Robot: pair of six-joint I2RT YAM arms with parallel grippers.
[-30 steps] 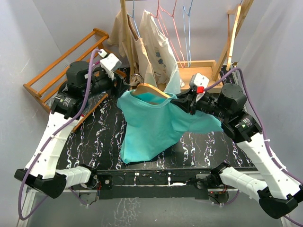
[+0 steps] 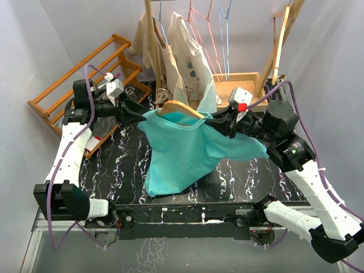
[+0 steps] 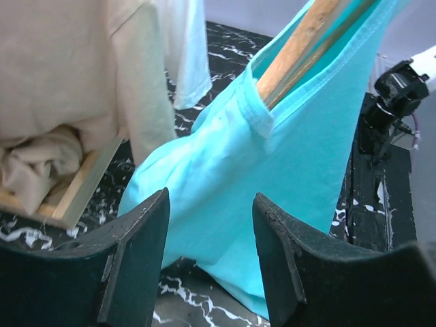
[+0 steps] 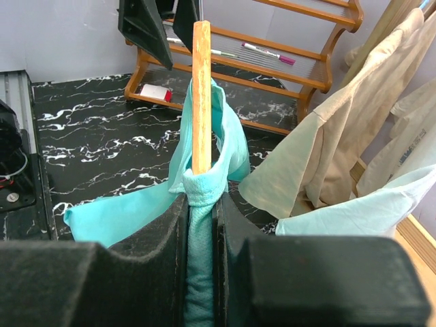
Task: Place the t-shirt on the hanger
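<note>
The turquoise t shirt (image 2: 176, 153) hangs between the arms, its collar around a wooden hanger (image 2: 180, 108), which shows upright in the right wrist view (image 4: 201, 102). My right gripper (image 2: 213, 122) is closed on the shirt and hanger at the hanger's end; the bunched fabric (image 4: 199, 259) runs between its fingers. My left gripper (image 2: 138, 112) is open, just left of the shirt's collar. In the left wrist view, cloth (image 3: 204, 191) and the hanger lie beyond its empty fingers.
Beige and white garments (image 2: 187, 62) hang on the rack behind, with empty pink and blue hangers. A wooden shelf (image 2: 57, 99) stands at the back left. The dark marble table (image 2: 108, 176) is clear around the shirt.
My left arm has drawn back from the collar and is now in a different pose. The right arm and shirt look unchanged.
</note>
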